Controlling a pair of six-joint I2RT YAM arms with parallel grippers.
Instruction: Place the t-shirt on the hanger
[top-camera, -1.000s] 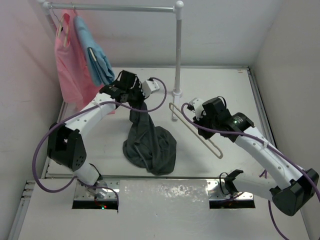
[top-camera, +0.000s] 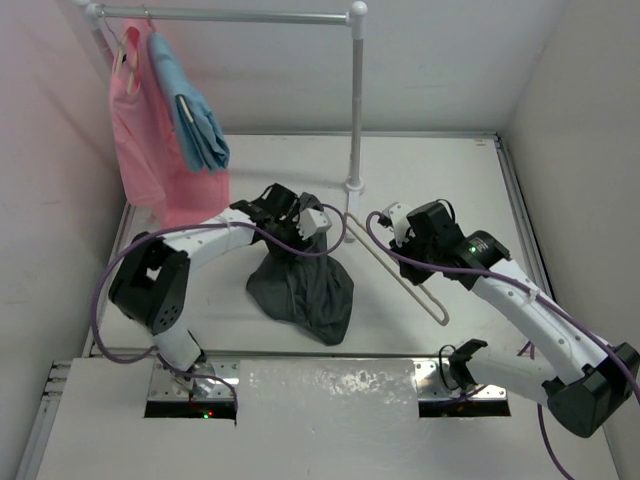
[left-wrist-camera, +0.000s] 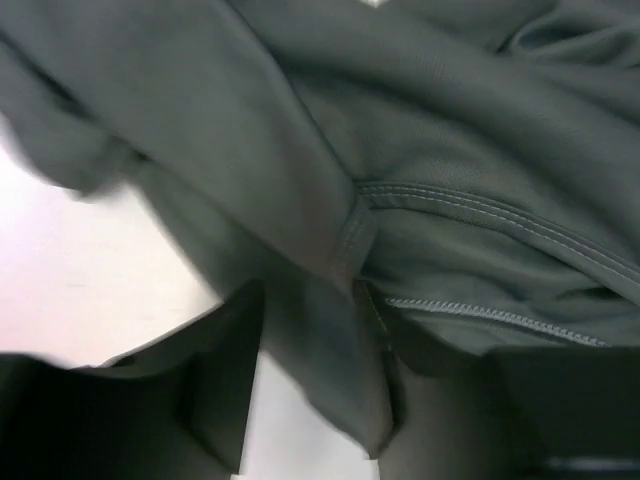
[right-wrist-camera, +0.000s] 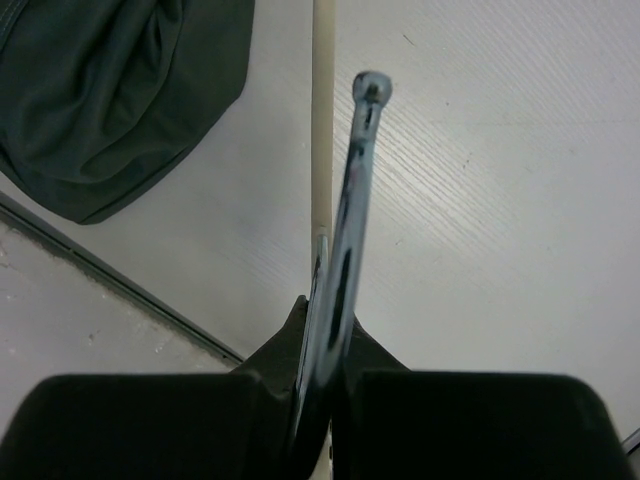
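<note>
The dark grey-green t-shirt (top-camera: 310, 305) lies crumpled on the white table, its folds and stitched seams filling much of the left wrist view (left-wrist-camera: 480, 140). My left gripper (top-camera: 298, 240) is low over the shirt's upper part; in its wrist view the blurred fingers (left-wrist-camera: 230, 360) are part open over the cloth, and whether any cloth is between them is unclear. My right gripper (top-camera: 400, 240) is shut on the pale hanger (top-camera: 395, 270), holding it out over the table to the right of the shirt; its metal hook rises between the fingers in the right wrist view.
A rack (top-camera: 357, 100) stands behind, with pink (top-camera: 140, 130) and blue (top-camera: 185, 105) garments hanging at the back left. Bare table (top-camera: 470, 170) lies at the right. A metal rail runs along the front edge.
My left gripper has moved from the shirt's top end down toward the front, over the cloth. The right gripper and hanger have stayed almost still.
</note>
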